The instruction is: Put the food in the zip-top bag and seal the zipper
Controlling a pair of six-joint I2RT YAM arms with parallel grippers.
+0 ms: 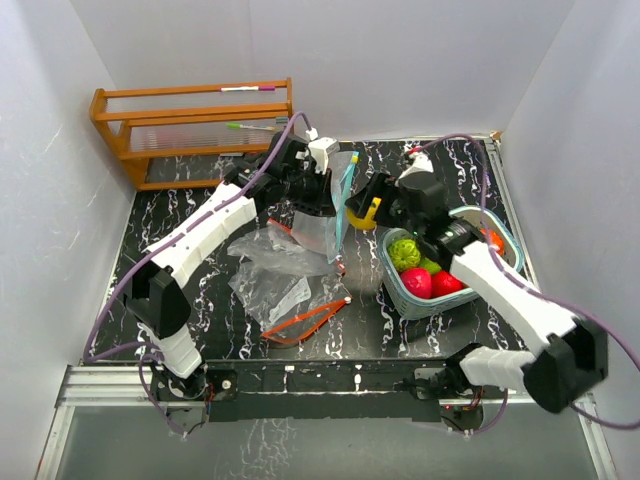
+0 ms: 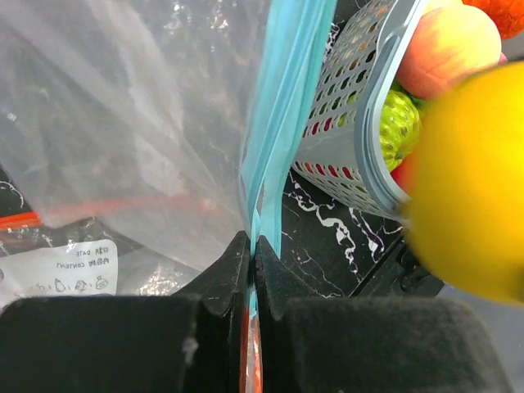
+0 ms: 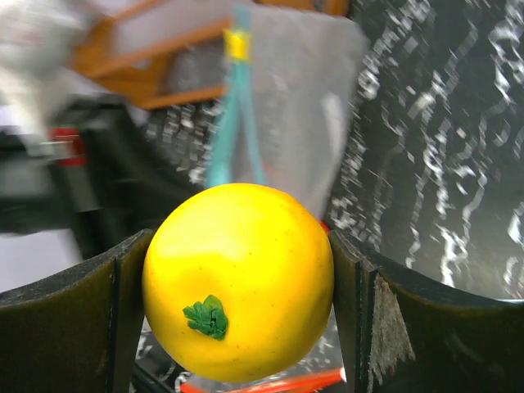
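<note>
My left gripper is shut on the rim of an upright zip top bag (image 2: 155, 115), at its light-blue zipper strip (image 2: 282, 98). My right gripper holds a yellow pepper-like food with a small green stem mark, just to the right of the bag (image 1: 335, 200) in the top view; in the left wrist view this yellow food (image 2: 467, 180) looms close at the right. More food, red, green and orange, sits in a light-blue basket (image 1: 410, 305) on the right.
Flat empty bags (image 1: 275, 275) with orange zippers lie on the dark marbled table. A wooden rack (image 1: 190, 183) stands at the back left. The near middle of the table is fairly clear.
</note>
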